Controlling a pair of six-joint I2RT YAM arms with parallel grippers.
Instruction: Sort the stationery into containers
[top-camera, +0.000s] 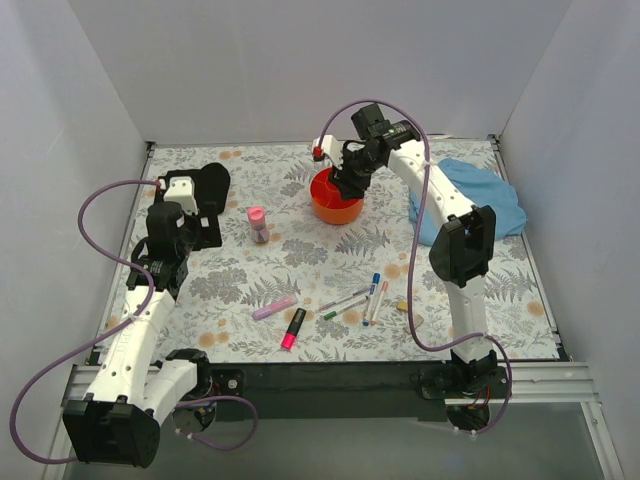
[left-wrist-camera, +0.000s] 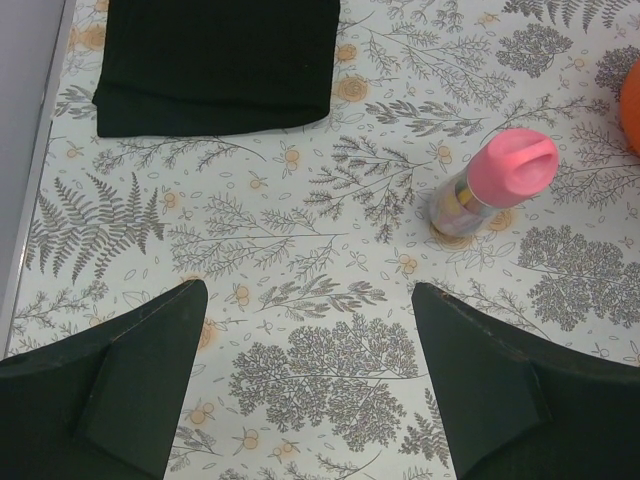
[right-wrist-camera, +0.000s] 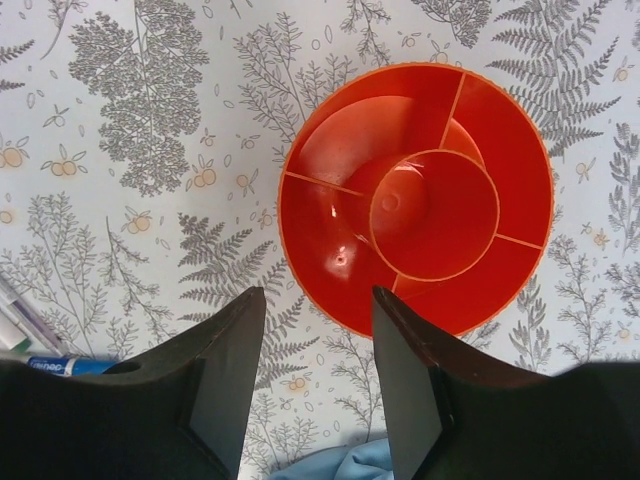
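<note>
The orange divided container (top-camera: 330, 205) stands near the back middle; my right gripper hangs over its near rim, part open with nothing between its fingers. My left gripper is open and empty at the left, beside a pink-lidded clear cup (top-camera: 257, 225). At the front lie a pink tube (top-camera: 275, 307), a black-and-pink highlighter (top-camera: 294, 328), several pens and markers (top-camera: 374, 296) and a small tan item (top-camera: 403, 306).
A black cloth (left-wrist-camera: 215, 65) lies at the back left and a blue cloth (top-camera: 480, 200) at the right. Patterned table space is clear around the cup and in the middle.
</note>
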